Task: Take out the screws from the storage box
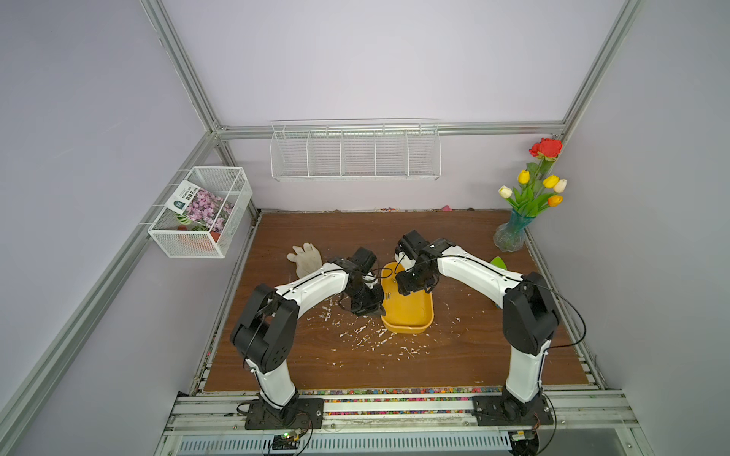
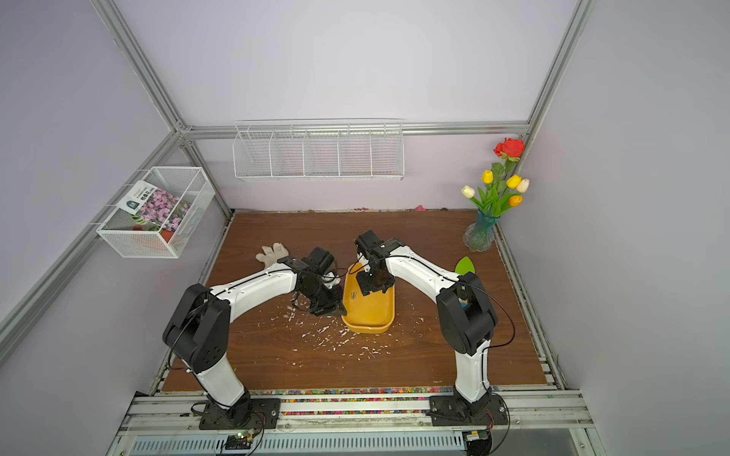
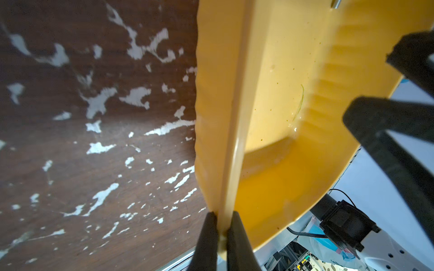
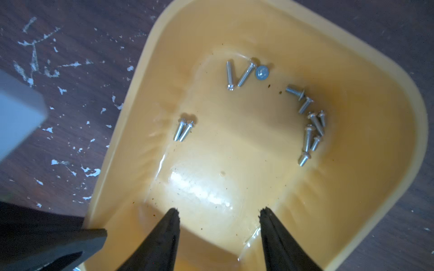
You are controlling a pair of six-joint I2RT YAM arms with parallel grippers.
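Observation:
The yellow storage box [image 1: 407,327] lies open side up in the middle of the table. My left gripper is shut on its left rim, with the rim edge pinched between the dark fingertips. Over the box hangs my right gripper, fingers apart, nothing between them. Inside, in the right wrist view, a pair of screws [image 4: 184,130] lies side by side near one wall, two more screws [image 4: 246,74] sit by a round bluish disc [image 4: 261,72], and a cluster of several screws [image 4: 312,131] gathers near the opposite wall.
A pale glove [image 1: 305,260] rests behind the left arm. At the back right stands a glass vase [image 1: 509,235] of flowers. A green object [image 2: 464,265] shows behind the right arm. White worn marks cover the table left of and before the box; the front table is clear.

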